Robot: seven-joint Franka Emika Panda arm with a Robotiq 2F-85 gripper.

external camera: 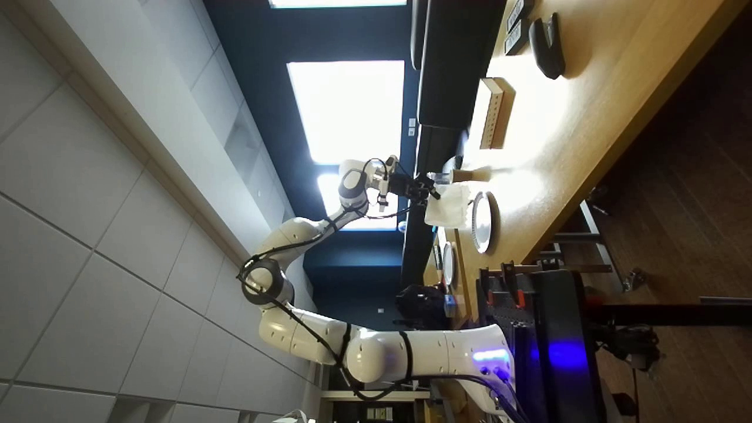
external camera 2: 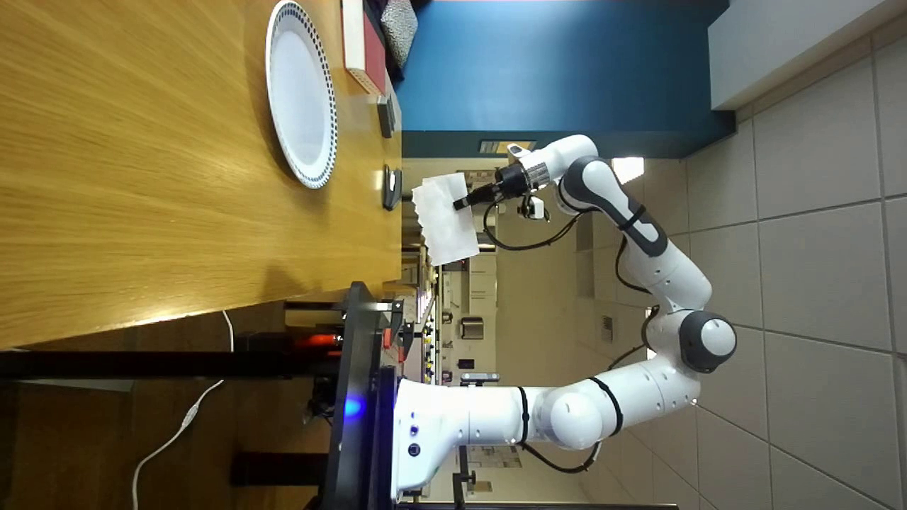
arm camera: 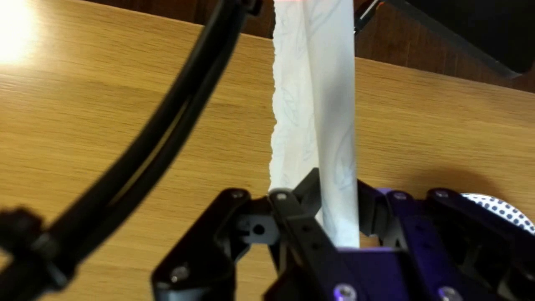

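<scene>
A white paper sheet with one ragged edge (external camera 2: 448,228) hangs from my gripper (external camera 2: 460,205), clear of the table top. In the wrist view the sheet (arm camera: 336,115) is folded over on itself, and my gripper is shut on it, one black finger on each side. Exterior view 1 has the sheet (external camera: 446,209) near a white plate (external camera: 482,222) and just short of its edge in that view. The plate (external camera 2: 303,93) lies bare on the wooden table, its rim patterned with dark marks. Only a piece of the dotted plate rim (arm camera: 501,210) shows at the wrist view's right.
Along the table (external camera: 606,91) stand a black stapler (external camera: 547,46), dark boxes (external camera: 516,36) and a wooden block (external camera: 491,113). A smaller white plate (external camera: 449,263) sits beyond the patterned one. Bare wood surrounds much of the patterned plate.
</scene>
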